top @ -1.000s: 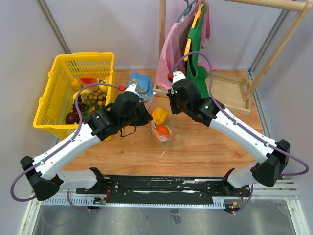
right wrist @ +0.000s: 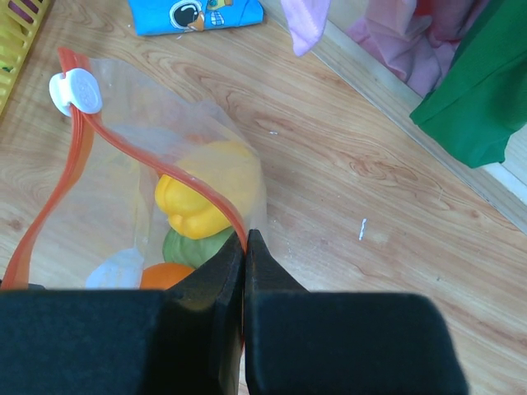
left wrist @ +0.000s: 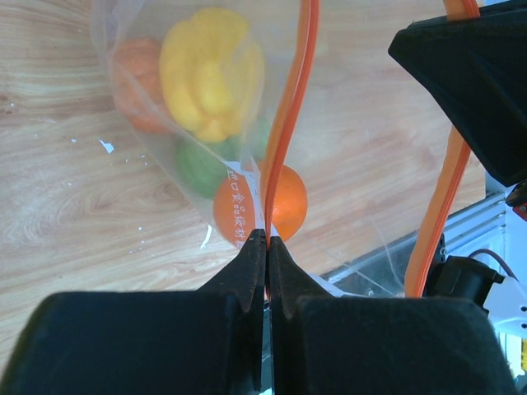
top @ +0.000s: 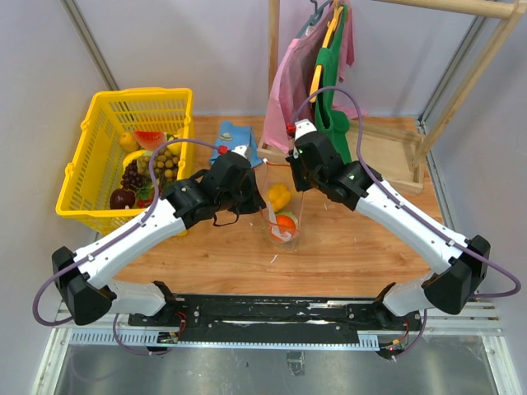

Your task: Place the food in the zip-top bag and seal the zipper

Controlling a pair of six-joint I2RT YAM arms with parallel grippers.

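Note:
The clear zip bag hangs between my grippers, holding a yellow pepper, an orange fruit and a green item. My left gripper is shut on one orange zipper rim of the bag. My right gripper is shut on the opposite rim. A white slider sits at the end of the zipper. The bag's mouth is open between the two rims.
A yellow basket of fruit stands at left, a blue pouch behind the bag. A wooden rack with hanging cloths is at back right. Bare table lies in front and right.

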